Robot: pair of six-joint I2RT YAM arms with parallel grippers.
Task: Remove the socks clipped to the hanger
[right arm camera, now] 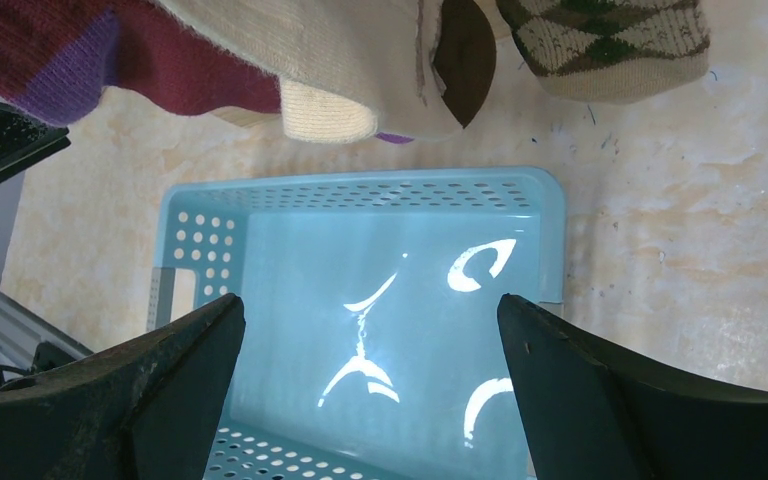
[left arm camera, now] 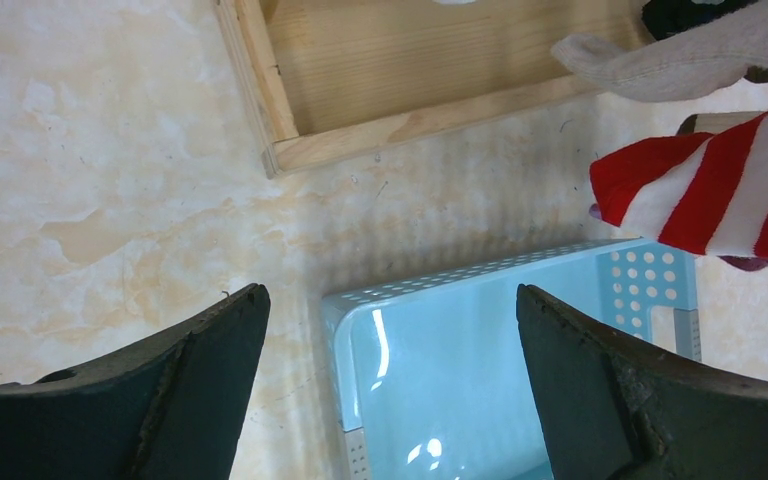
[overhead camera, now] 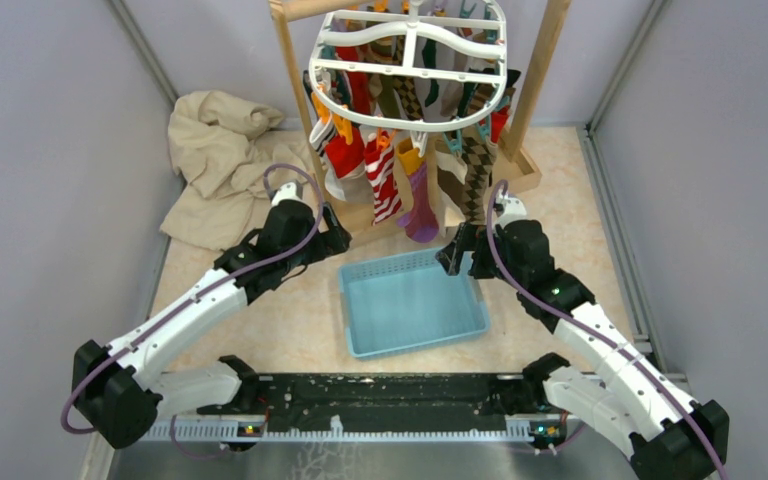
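A white oval hanger (overhead camera: 407, 71) hangs at the top of the top view, with several socks clipped around it. Along its front edge hang a red-and-white striped sock (overhead camera: 382, 180), a purple sock with a yellow cuff (overhead camera: 419, 200) and a brown checked sock (overhead camera: 476, 180). My left gripper (overhead camera: 338, 232) is open, in front of and left of the striped sock, with nothing between its fingers. Below the checked sock, my right gripper (overhead camera: 452, 252) also stands open and empty. Neither touches a sock. The socks at the back partly hide each other.
An empty blue basket (overhead camera: 415, 305) lies on the floor between the two arms. Wooden posts (overhead camera: 537, 75) and a base frame the hanger. A beige cloth (overhead camera: 222, 165) is heaped at the left. Bare floor shows right of the basket.
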